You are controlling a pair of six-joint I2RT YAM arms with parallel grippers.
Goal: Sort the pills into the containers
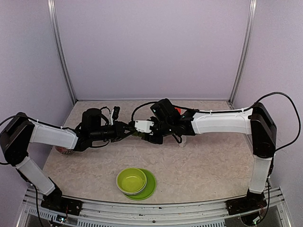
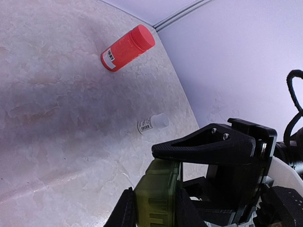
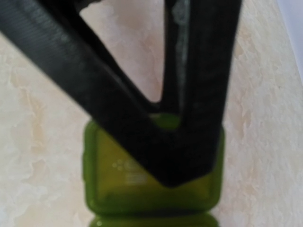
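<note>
A translucent green pill box (image 2: 157, 198) is held by my left gripper (image 1: 128, 130), which is shut on it above the middle of the table. My right gripper (image 1: 141, 131) meets the box from the right, with a black finger of my left gripper lying across the green lid (image 3: 120, 179) in the right wrist view. A red bottle (image 2: 124, 51) and a small white bottle (image 2: 151, 123) stand or lie on the table beyond, partly hidden by the right arm in the top view.
A green bowl (image 1: 131, 179) sits on a green plate (image 1: 149, 184) at the front middle. Another object (image 1: 63, 150) is partly hidden behind the left arm. The front right of the table is clear.
</note>
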